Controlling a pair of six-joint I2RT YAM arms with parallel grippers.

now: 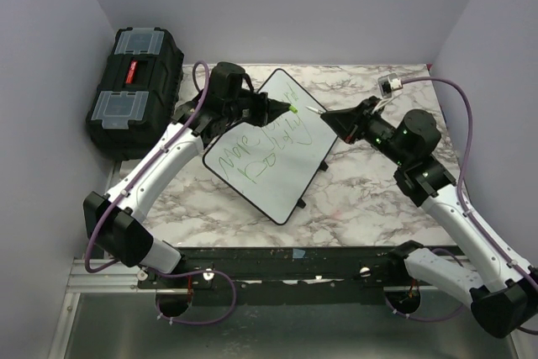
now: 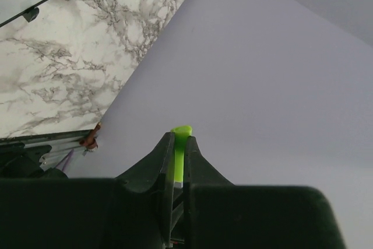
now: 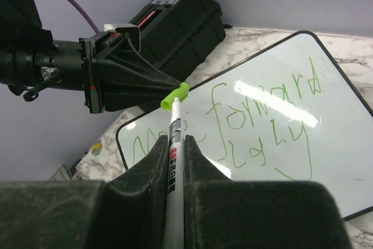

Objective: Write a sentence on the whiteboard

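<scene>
The whiteboard (image 1: 277, 174) lies tilted on the marble table, bearing green handwriting in several lines; "forward" reads in the right wrist view. My left gripper (image 1: 283, 108) is over the board's upper part, shut on a bright green marker cap (image 2: 180, 138). My right gripper (image 1: 332, 115), right of it, is shut on a white marker (image 3: 175, 179), whose tip points toward the cap. In the right wrist view tip and cap appear close; from the top a small gap shows between them.
A black toolbox (image 1: 134, 94) sits at the back left. Grey walls enclose the back and sides. Bare marble (image 1: 378, 81) lies behind the right arm and along the front.
</scene>
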